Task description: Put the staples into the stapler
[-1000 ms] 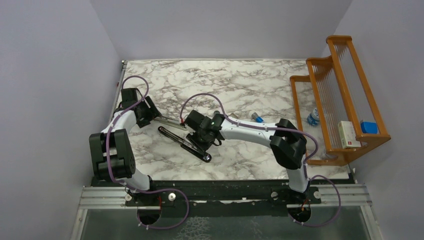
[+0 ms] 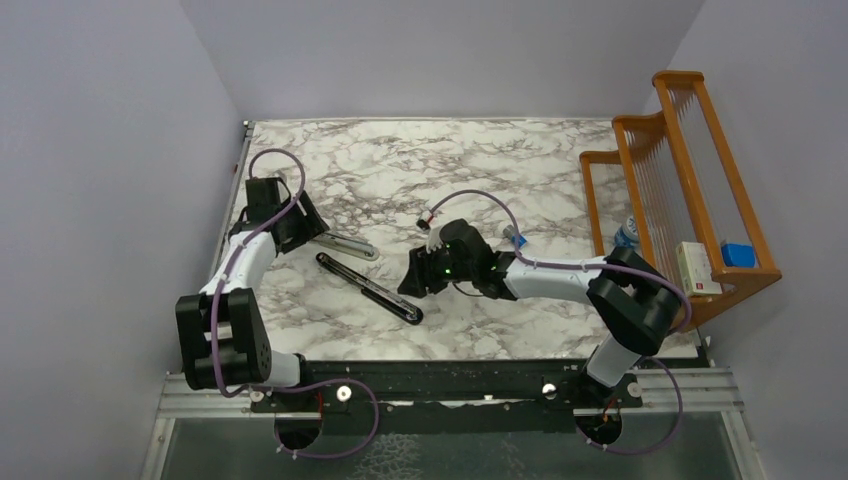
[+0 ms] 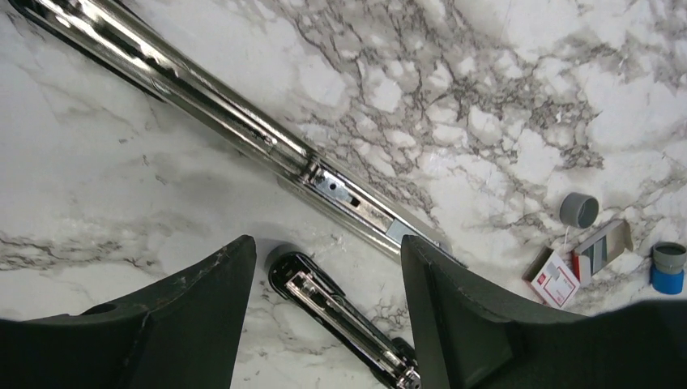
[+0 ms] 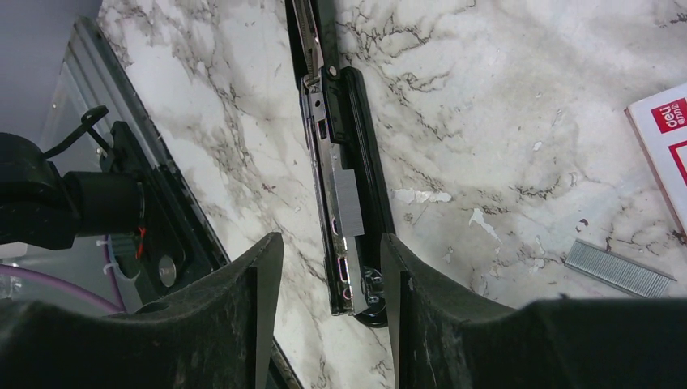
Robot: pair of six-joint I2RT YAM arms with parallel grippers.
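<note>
The black stapler point(image 2: 370, 288) lies opened out flat at the table's middle left. A grey staple strip point(image 4: 347, 203) rests along its metal channel; whether it sits fully down inside, I cannot tell. Just over the stapler's near end, my right gripper is open and empty. A silver stapler-like piece point(image 3: 267, 146) lies behind the black one, its far part hidden under the left arm from above. Above it my left gripper hangs open, nothing gripped between its fingers. Another staple strip point(image 4: 617, 268) lies loose on the marble.
A red-and-white staple box point(image 4: 668, 142) lies beyond the loose strip. Near it are a small open box point(image 3: 603, 245), a grey cap point(image 3: 579, 210) and a blue-and-grey cylinder point(image 3: 667, 267). A wooden rack point(image 2: 650, 150) fills the right edge. The table's back is clear.
My right gripper has lifted off the black stapler and swung rightward, uncovering more of its near end. The left gripper has shifted slightly right. Both staplers appear unmoved.
</note>
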